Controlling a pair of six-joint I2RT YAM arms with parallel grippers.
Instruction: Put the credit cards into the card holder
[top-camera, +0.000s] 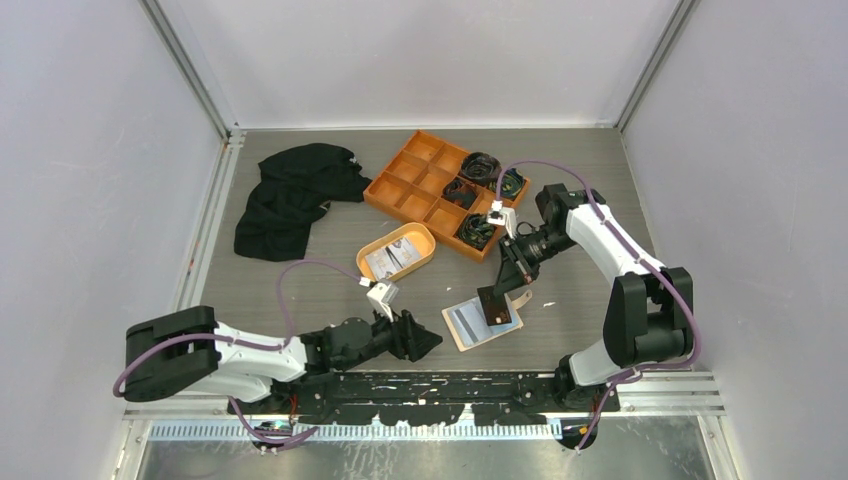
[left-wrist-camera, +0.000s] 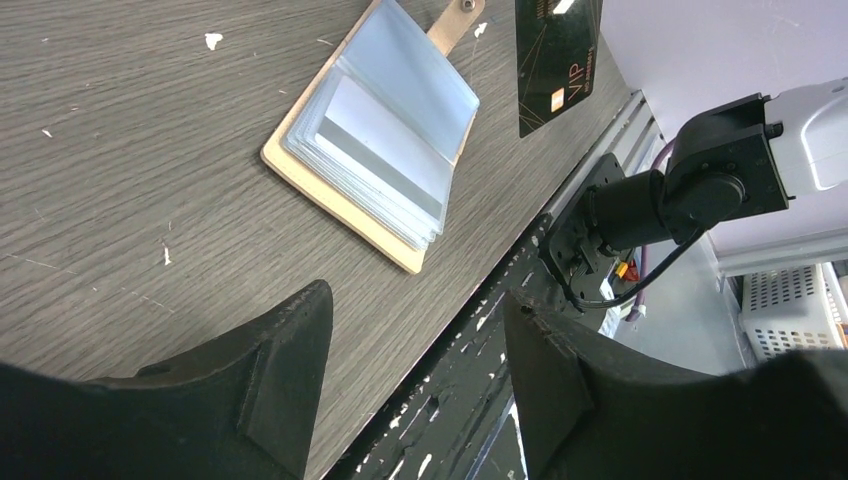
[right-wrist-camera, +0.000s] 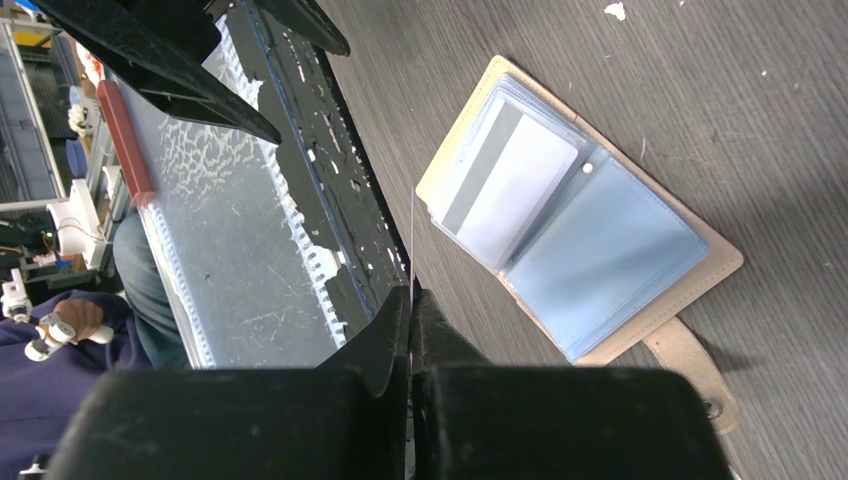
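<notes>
An open card holder (top-camera: 470, 325) with pale blue sleeves and a tan strap lies near the front edge, also in the left wrist view (left-wrist-camera: 395, 120) and right wrist view (right-wrist-camera: 600, 250). My right gripper (top-camera: 500, 285) is shut on a black card (top-camera: 495, 305) held above the holder; the left wrist view shows its printing (left-wrist-camera: 555, 70), and the right wrist view shows it edge-on. My left gripper (top-camera: 420, 340) is part open, empty, low at the holder's left, its fingertips apart in the left wrist view (left-wrist-camera: 418, 300).
A tan oval tray (top-camera: 425, 245) with cards stands behind the left gripper. An orange compartment box (top-camera: 410, 170) with cables is at the back, a black cloth (top-camera: 290, 200) at the back left. Bare table surrounds the holder.
</notes>
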